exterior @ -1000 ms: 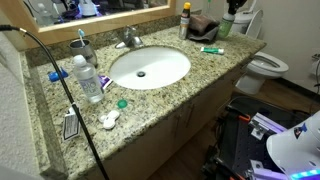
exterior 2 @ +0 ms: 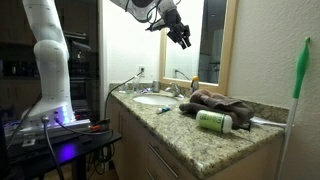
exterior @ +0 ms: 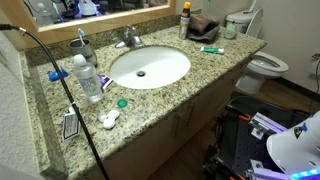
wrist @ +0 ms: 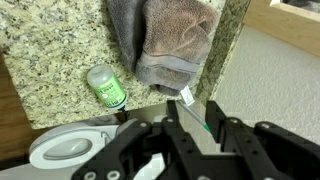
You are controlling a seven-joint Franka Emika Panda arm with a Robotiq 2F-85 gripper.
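My gripper [exterior 2: 183, 38] hangs high above the far end of the counter, in front of the mirror. Its dark fingers [wrist: 172, 128] stand apart at the bottom of the wrist view, open and empty. Below lies a clear container with a green label [exterior 2: 214, 122], on its side near the counter's end; the wrist view also has this container [wrist: 106, 87]. Grey-brown towels [wrist: 178, 38] are bunched beside it. A white-handled item [exterior 2: 262, 122] sticks out past the towels. A pole with a green top [exterior 2: 302, 62] stands upright off the counter's end.
The sink [exterior: 150, 68] lies mid-counter. Around it are a clear bottle [exterior: 89, 80], a cup [exterior: 82, 48], a brown bottle [exterior: 185, 20] and a green-and-white tube [exterior: 212, 50]. A toilet [exterior: 264, 66] stands beyond the counter's end.
One second ago part of my gripper showed at the top right of exterior view 1, above the counter's far end. The counter items look unmoved.
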